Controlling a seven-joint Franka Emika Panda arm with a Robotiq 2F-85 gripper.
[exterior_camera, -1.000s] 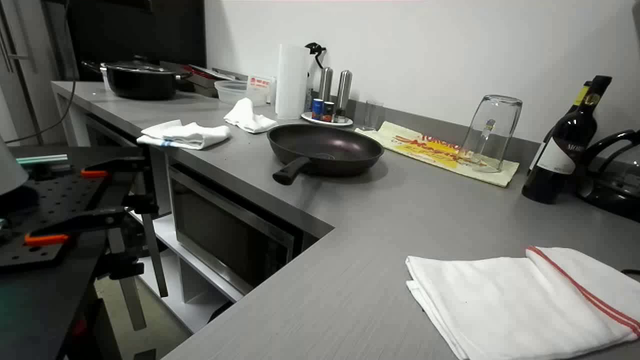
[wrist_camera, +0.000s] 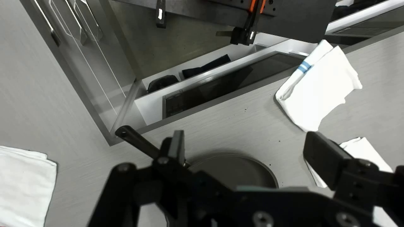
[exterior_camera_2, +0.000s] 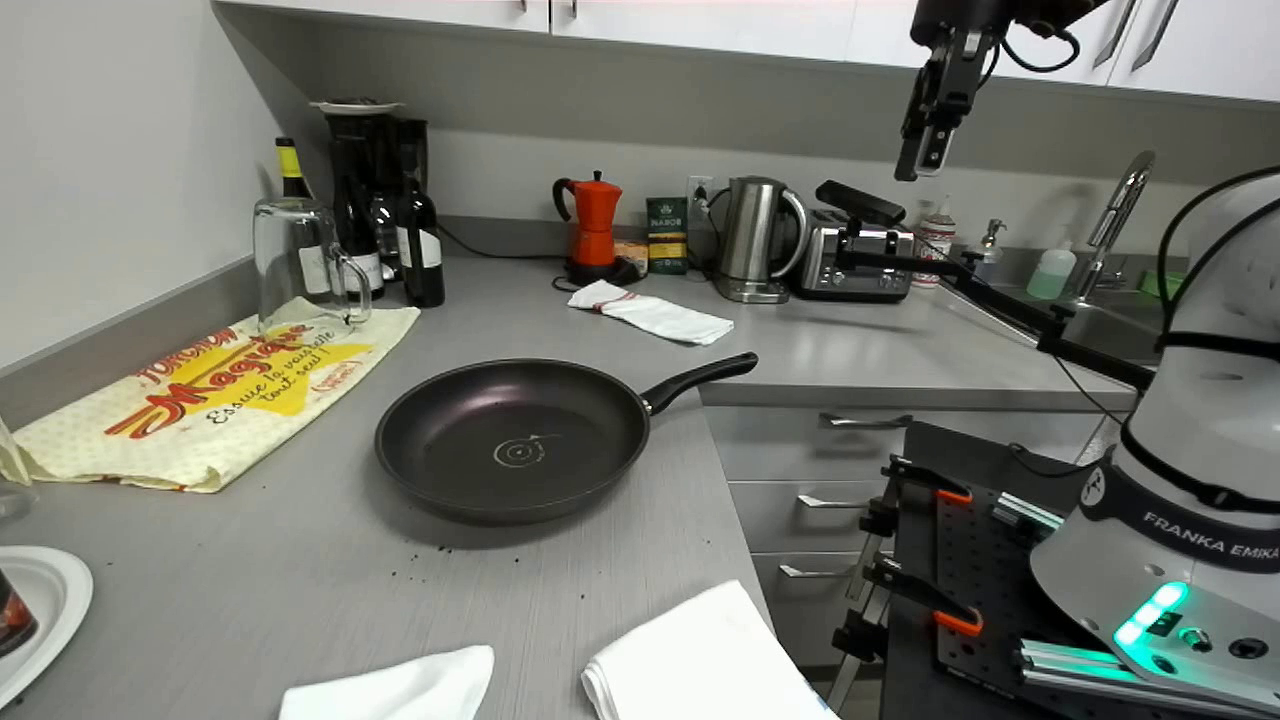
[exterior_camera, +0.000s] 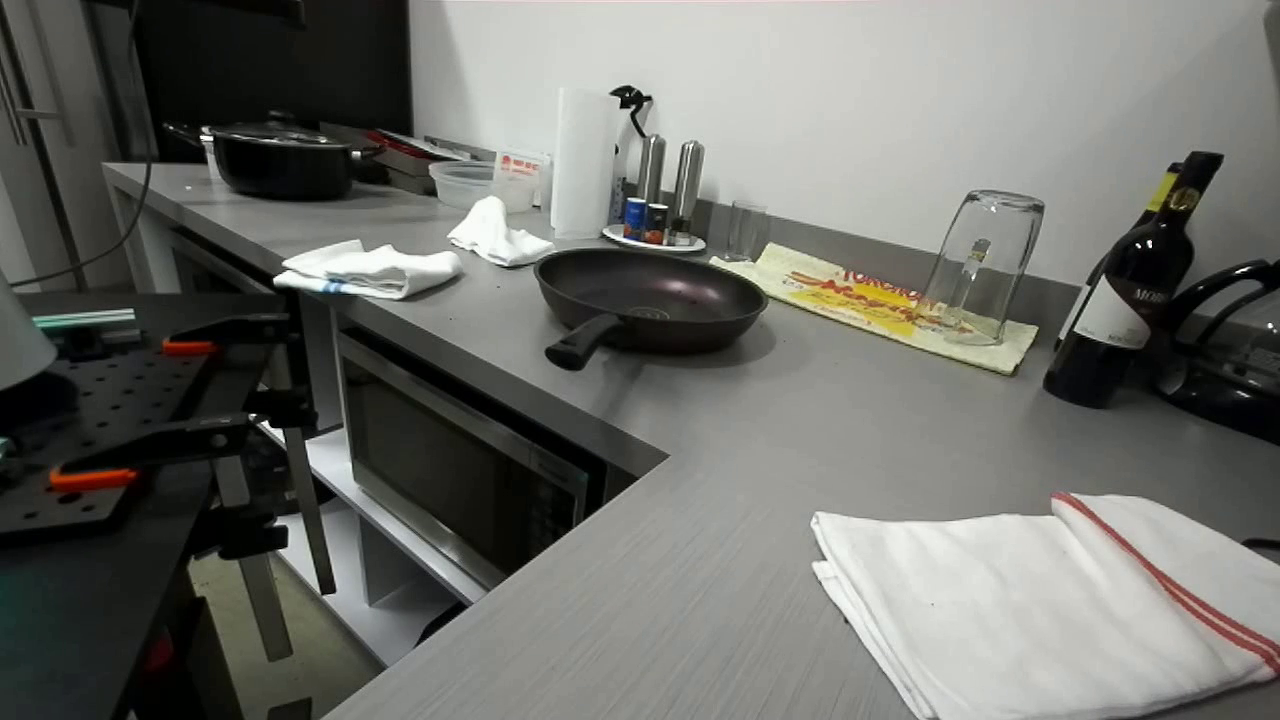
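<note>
My gripper is open, its two dark fingers wide apart with nothing held between them. In exterior view 2 the gripper [exterior_camera_2: 921,168] hangs high above the counter, well clear of everything on it. Below lies a dark frying pan [exterior_camera_2: 516,450], its black handle [exterior_camera_2: 708,378] reaching over the counter's inner corner. A folded white towel with a blue stripe [wrist_camera: 320,89] lies near the counter edge, and a second white cloth [wrist_camera: 365,153] is partly hidden behind one finger. Another folded towel, red-striped [exterior_camera: 1044,600], rests on the other counter arm.
An upturned glass pitcher [exterior_camera: 984,264] stands on a yellow printed cloth [exterior_camera: 840,294] by the wall. Wine bottles [exterior_camera: 1128,294] stand in the corner; a red moka pot [exterior_camera_2: 594,222], kettle [exterior_camera_2: 756,240] and toaster [exterior_camera_2: 852,262] line the back. Counter scattered with a few dark crumbs surrounds the pan.
</note>
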